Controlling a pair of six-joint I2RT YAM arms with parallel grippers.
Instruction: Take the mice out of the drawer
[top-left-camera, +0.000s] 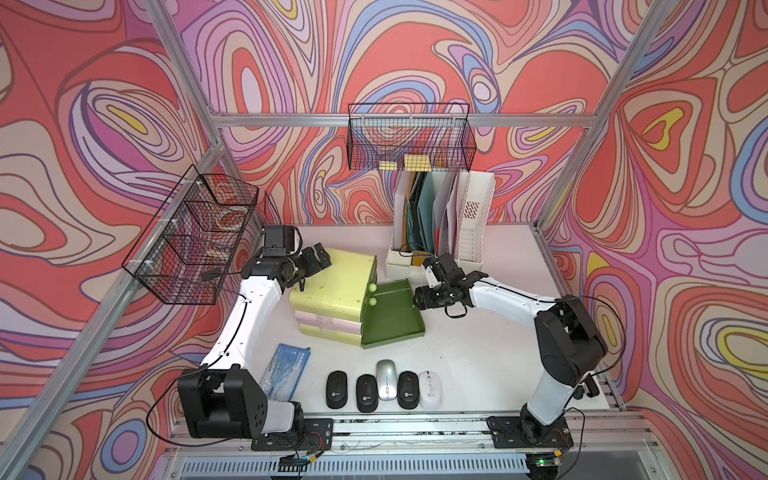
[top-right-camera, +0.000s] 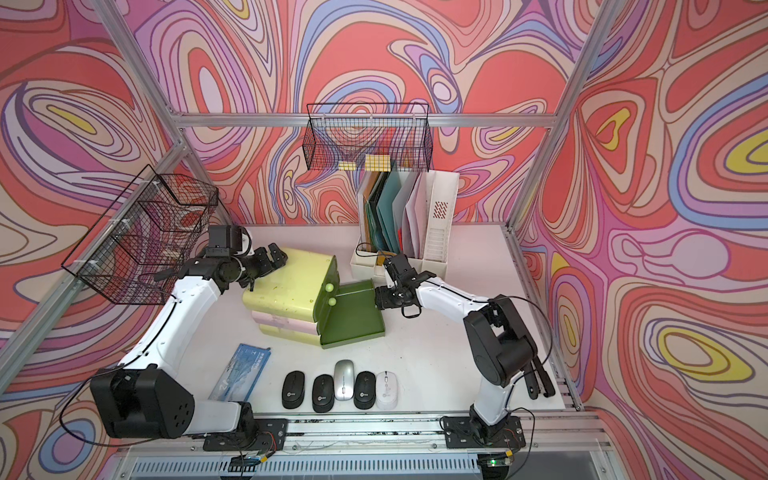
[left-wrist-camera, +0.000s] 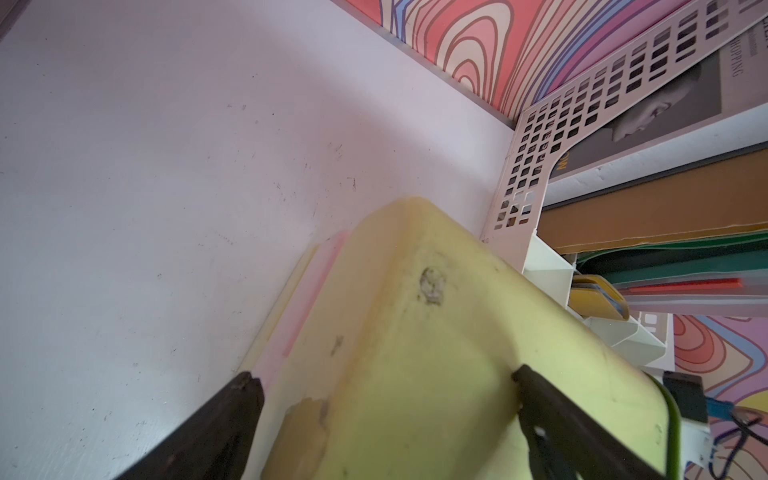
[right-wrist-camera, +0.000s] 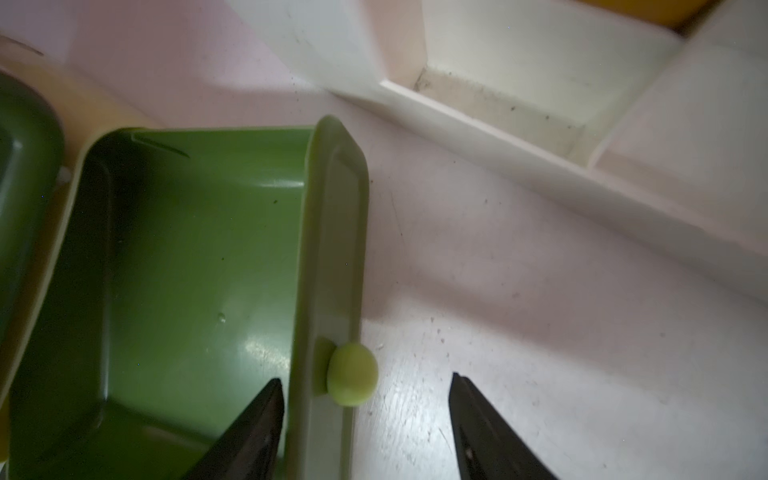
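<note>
The green drawer (top-left-camera: 392, 339) is pulled out of the yellow-and-pink cabinet (top-left-camera: 334, 288), and no mouse shows inside it. Several mice lie in a row at the table's front: black ones (top-left-camera: 337, 389), a silver one (top-left-camera: 386, 380) and a white one (top-left-camera: 430, 389). In the right wrist view my right gripper stands open, one finger over the drawer's front wall and the other beyond it, with the round knob (right-wrist-camera: 352, 374) between them in view. My left gripper is open at the cabinet's top rear edge; whether it touches is unclear.
Behind the drawer stands a white file holder (top-right-camera: 404, 264) with folders. A blue packet (top-left-camera: 285, 372) lies at front left. Wire baskets (top-left-camera: 412, 136) hang at the back and left. The table right of the drawer is clear.
</note>
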